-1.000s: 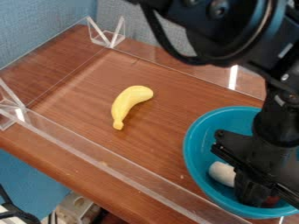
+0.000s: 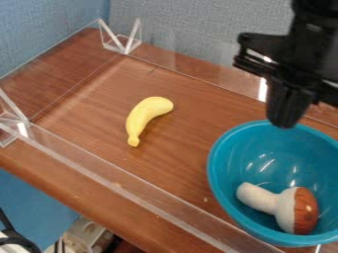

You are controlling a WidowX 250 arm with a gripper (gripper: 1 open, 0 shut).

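A dark gripper (image 2: pixel 286 102) hangs at the upper right, above a blue bowl (image 2: pixel 238 148); its fingertips are low over the bowl's back rim, with nothing seen held, and it looks shut. In the bowl lies a white toy (image 2: pixel 264 198) with an orange-brown rounded end, like a mushroom, on its side toward the front. A yellow banana (image 2: pixel 148 116) lies on the wooden board to the left of the bowl.
Clear low walls edge the wooden board (image 2: pixel 93 99) at front and back, with white corner brackets (image 2: pixel 122 40) on the left. The board around the banana is clear.
The gripper has risen up and back out of the bowl, uncovering the mushroom-like toy, which stays in the bowl. The banana is unmoved.
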